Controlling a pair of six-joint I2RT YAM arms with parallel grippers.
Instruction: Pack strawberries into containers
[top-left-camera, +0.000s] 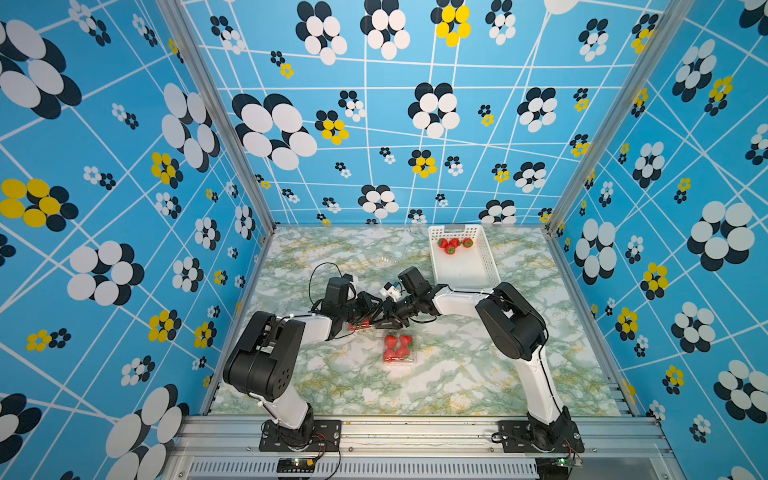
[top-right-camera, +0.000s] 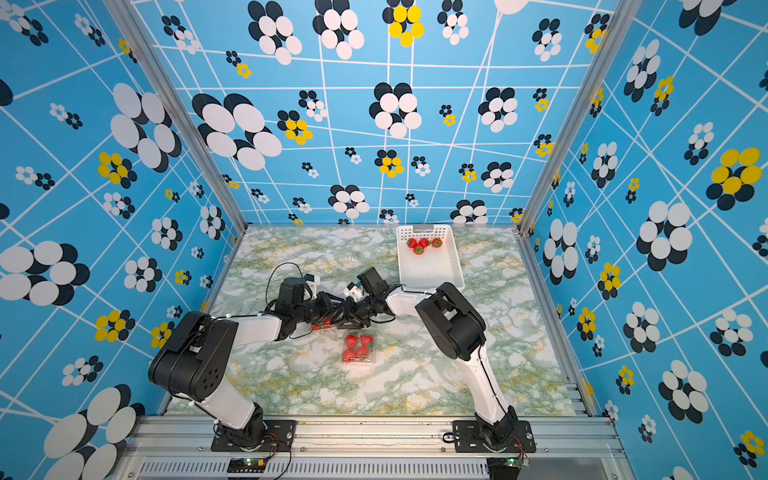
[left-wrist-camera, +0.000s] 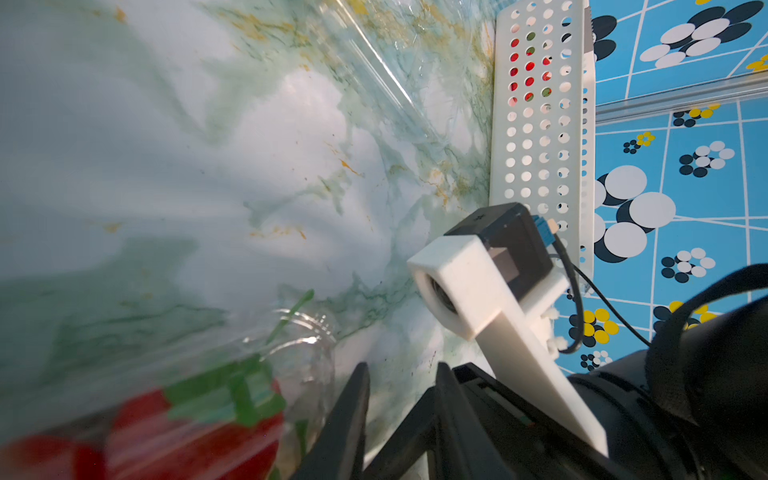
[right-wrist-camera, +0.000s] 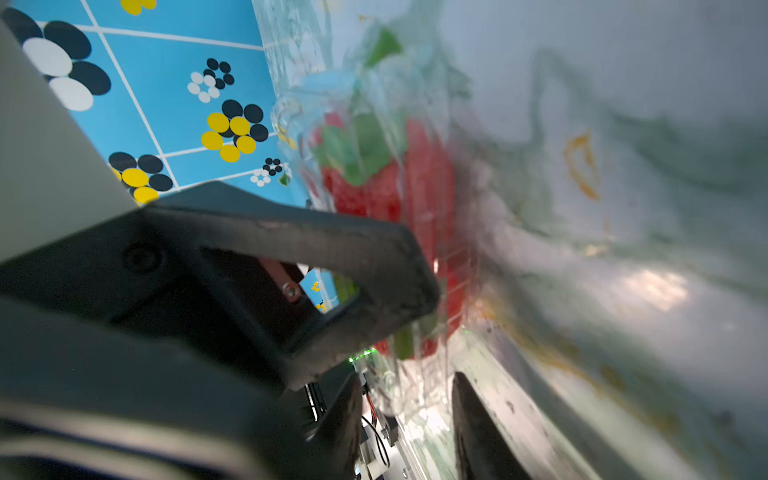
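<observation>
At the table's middle my left gripper and right gripper face each other, crowded over a clear container of strawberries (left-wrist-camera: 192, 424). In the right wrist view that container (right-wrist-camera: 384, 192) is close beside the fingers, its plastic over red fruit and green leaves; whether either gripper grips it is unclear. Both grippers' fingers look parted. A second packed container (top-left-camera: 397, 347) lies nearer the front, below the grippers. The white basket (top-left-camera: 472, 268) at the back right holds several loose strawberries (top-left-camera: 454, 243).
Another clear plastic piece (left-wrist-camera: 376, 64) lies on the marble table toward the basket. The table (top-right-camera: 512, 336) has free room at the right, left and front. Cables loop behind my left gripper.
</observation>
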